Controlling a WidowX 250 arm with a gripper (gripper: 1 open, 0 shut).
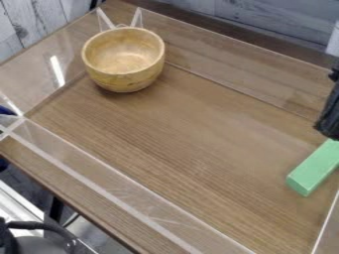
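Observation:
A tan round bowl (pixel 123 62) rests at the upper left of the wooden table (pixel 172 159). A mint-green rectangular block (pixel 312 169) lies at the lower right. Above the block, the dark gripper (pixel 327 109) is cut off by the right edge of the view; only part of it shows, so its fingers and what may be between them are unclear.
White pointed pieces stand just behind the bowl. Clear strips run along the left and front of the table. Dark equipment with a cable (pixel 40 226) sits at the bottom left corner. The middle of the table is free.

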